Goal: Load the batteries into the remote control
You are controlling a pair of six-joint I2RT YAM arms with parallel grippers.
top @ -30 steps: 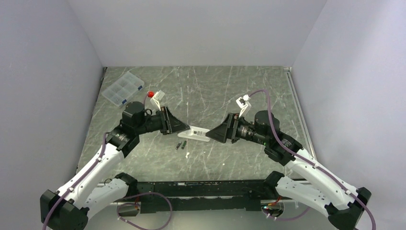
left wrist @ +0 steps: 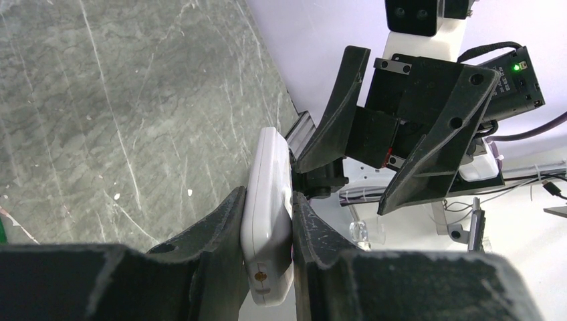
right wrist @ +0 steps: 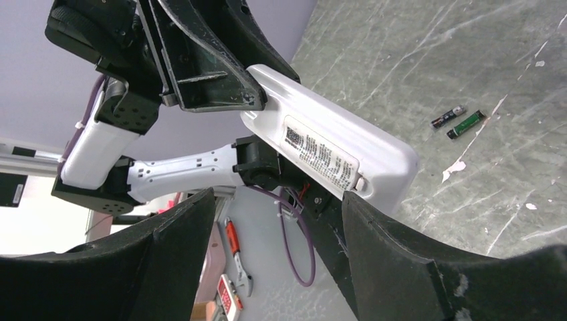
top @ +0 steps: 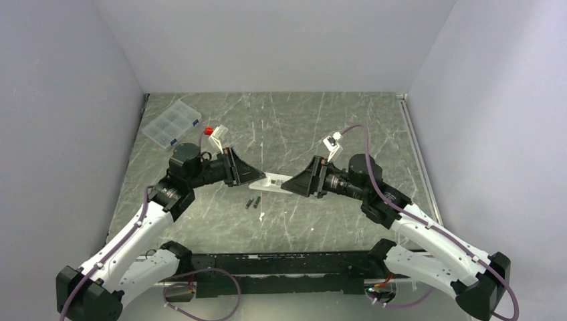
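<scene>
The white remote control (top: pixel 269 182) is held in the air by my left gripper (top: pixel 261 175), which is shut on its end, as the left wrist view also shows with the remote (left wrist: pixel 266 221) between the fingers. The right wrist view shows the label side of the remote (right wrist: pixel 321 154). My right gripper (top: pixel 287 187) stands open at the remote's other end, its fingers (right wrist: pixel 154 261) apart just short of it. Two small batteries (top: pixel 249 203), one dark (right wrist: pixel 446 116) and one green (right wrist: pixel 466 125), lie on the table below.
A clear compartment box (top: pixel 171 124) lies at the back left of the marble table. The back and right of the table are mostly clear. Walls close in on both sides and behind.
My right gripper has moved leftward along the remote, closer to my left gripper. The left arm and the batteries look unchanged.
</scene>
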